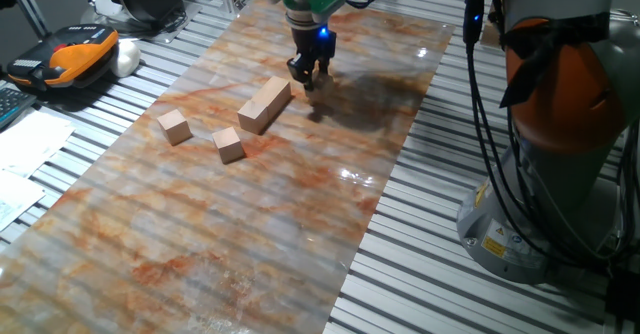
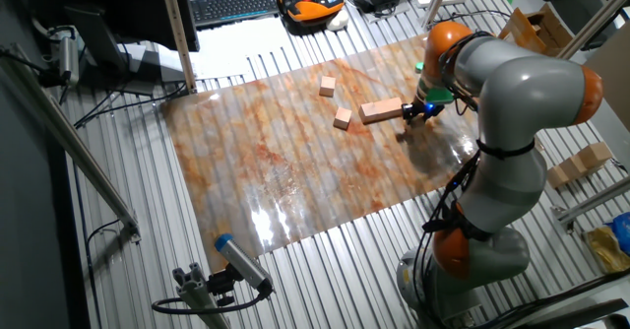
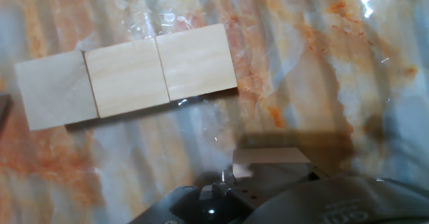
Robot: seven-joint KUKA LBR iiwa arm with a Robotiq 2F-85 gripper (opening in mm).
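Three pale wooden cubes [image 3: 127,81] lie flush in a straight row on the marbled sheet; from outside they look like one long bar [image 1: 265,105]. Two single wooden cubes, one nearer the row [image 1: 228,145] and one farther left [image 1: 174,127], sit apart from it. My gripper [image 1: 314,74] points down just beyond the row's far end, low over the sheet. It appears shut on another wooden block [image 3: 271,156], partly hidden by the dark fingers at the wrist view's bottom edge. Whether this block touches the sheet is unclear.
The marbled sheet [image 1: 230,239] is bare across its near part. Beyond its left edge lie an orange device [image 1: 65,56] and papers [image 1: 30,149]. More wooden blocks [image 2: 581,164] stand off the sheet, behind the arm.
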